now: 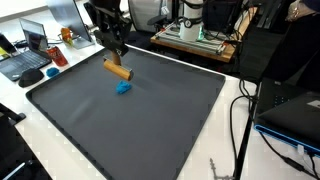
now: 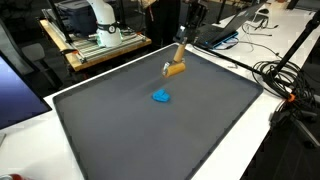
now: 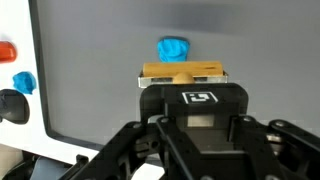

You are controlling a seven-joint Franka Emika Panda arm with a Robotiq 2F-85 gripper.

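Observation:
A wooden mallet [image 1: 118, 70] with an orange-tan cylindrical head hangs above the dark table. My gripper [image 1: 114, 50] is shut on its upright handle, with the head below. The mallet head [image 2: 174, 70] lies roughly level and clear of the surface in exterior view 2. A small blue lump [image 1: 123, 87] rests on the table close to the head, slightly nearer the camera. From the wrist view, the blue lump [image 3: 173, 50] sits just beyond the mallet head [image 3: 182, 71]. The gripper's body hides most of the handle there.
The grey tabletop [image 1: 150, 125] is otherwise bare. A laptop [image 1: 35, 40], a red object [image 1: 57, 56] and a dark mouse stand on the white side at left. Cables [image 2: 275, 70] run along the other side.

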